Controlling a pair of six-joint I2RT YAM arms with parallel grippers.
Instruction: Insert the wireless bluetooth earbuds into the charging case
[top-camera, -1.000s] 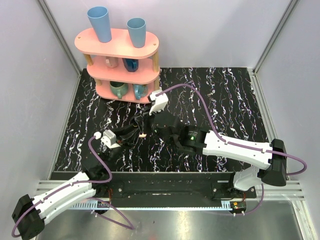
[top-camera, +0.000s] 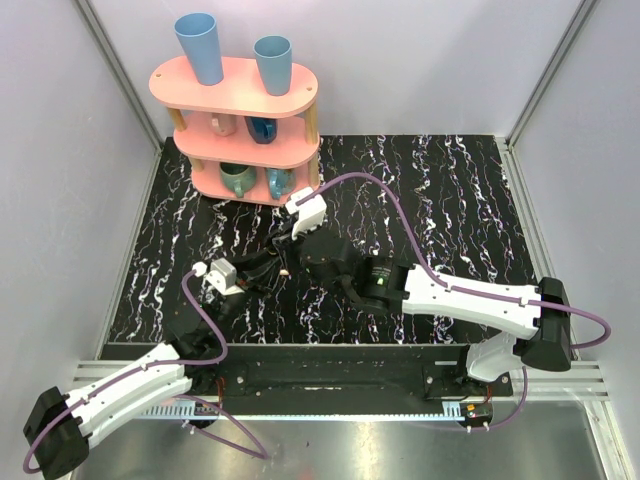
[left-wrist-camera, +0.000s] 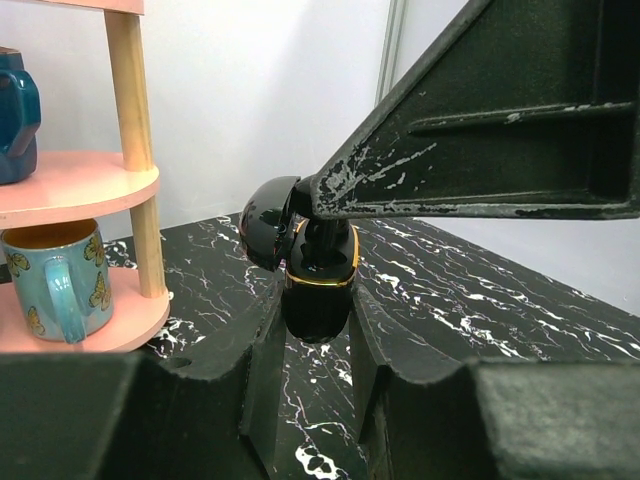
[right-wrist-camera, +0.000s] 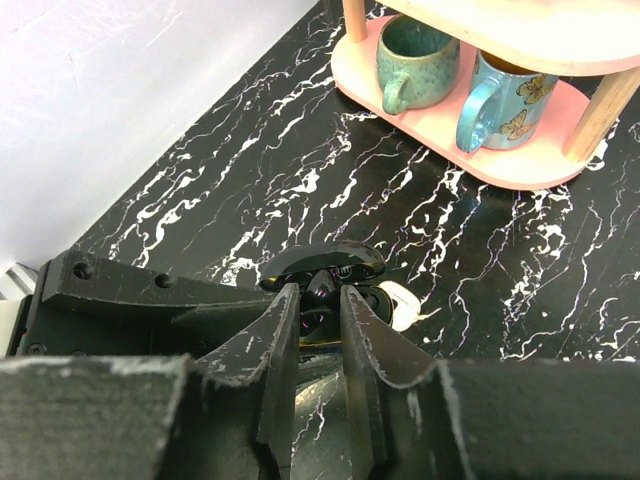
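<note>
Both grippers meet in mid-air in front of the pink shelf in the top view. My left gripper is shut on the glossy black charging case (left-wrist-camera: 316, 300), whose lid (left-wrist-camera: 262, 225) stands raised, with a gold band round the body. My right gripper is at the top of the case, under the raised lid, where a small black earbud (right-wrist-camera: 320, 285) shows between or just beyond its fingertips. Whether the fingers hold it I cannot tell. In the left wrist view the right gripper's dark body covers the upper right and hides part of the case.
The pink shelf (top-camera: 232, 85) with blue cups and several mugs stands at the back left. The black marble table (top-camera: 430, 200) is clear on the right. Pale walls enclose both sides.
My right gripper has shifted very slightly left, and my left gripper appears to have moved a little with it.
</note>
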